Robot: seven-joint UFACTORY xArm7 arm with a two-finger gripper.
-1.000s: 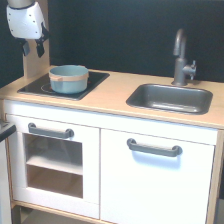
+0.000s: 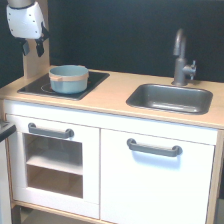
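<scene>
My gripper (image 2: pixel 33 50) hangs in the upper left of the camera view, below the white arm body. Its two dark fingers stand apart, with nothing visible between them. To its lower right, well below it, a blue-green pot (image 2: pixel 69 80) with light tan handles sits upright on the black stovetop (image 2: pixel 97 82) of a toy kitchen. The gripper is clear of the pot. What the pot holds inside cannot be made out.
On the counter's right is a metal sink (image 2: pixel 171 98) with a tall grey faucet (image 2: pixel 180 58) behind it. Bare wooden counter (image 2: pixel 115 97) lies between stove and sink. Below are a windowed oven door (image 2: pixel 50 130) and a white cabinet door (image 2: pixel 154 180), each with a dark handle.
</scene>
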